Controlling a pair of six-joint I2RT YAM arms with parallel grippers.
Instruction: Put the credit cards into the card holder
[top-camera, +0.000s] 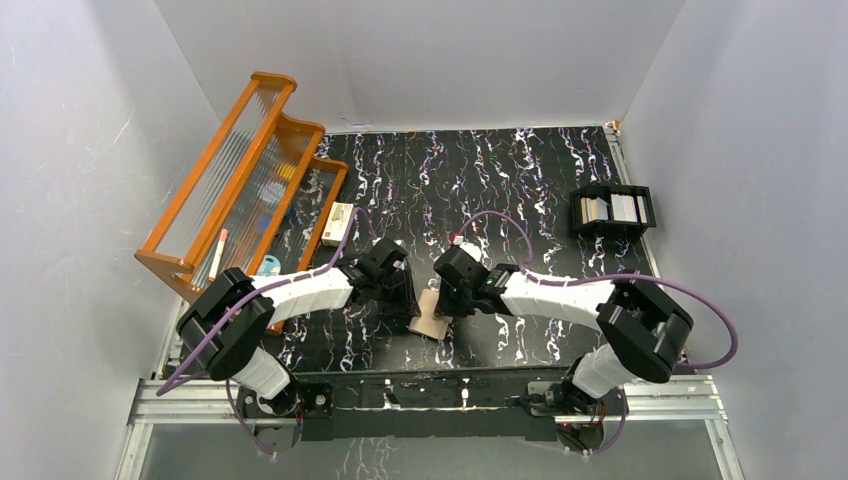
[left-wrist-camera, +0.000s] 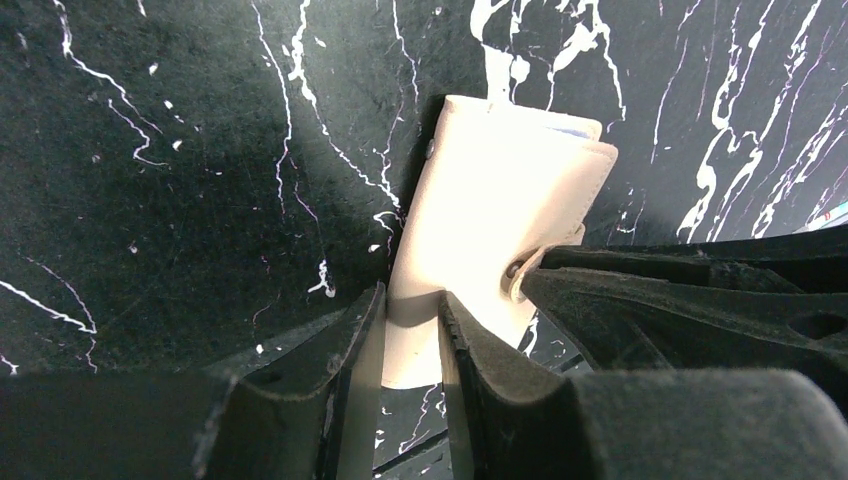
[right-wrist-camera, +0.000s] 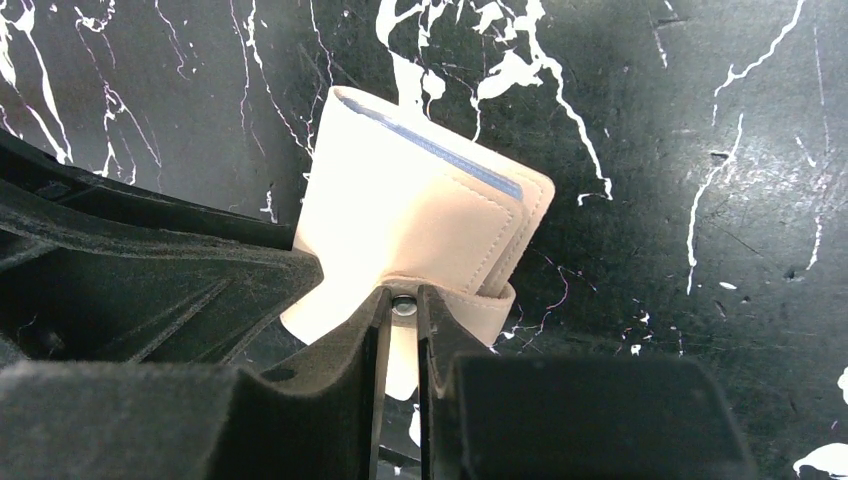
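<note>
A beige leather card holder (top-camera: 428, 318) lies on the black marbled table between both grippers, with a bluish edge showing inside and a snap strap across it (right-wrist-camera: 460, 310). My left gripper is at the holder's side, its fingertips close together with beige leather behind the narrow gap. My right gripper is at the snap strap, its fingertips close around the round metal snap; whether it grips it is unclear. Each wrist view shows the other gripper pressed close to the holder.
A wooden shelf (top-camera: 230, 180) with ribbed panels stands at the left, a small white box (top-camera: 336, 224) beside it. A black tray of cards (top-camera: 612, 211) is at the back right. The table's back middle is clear.
</note>
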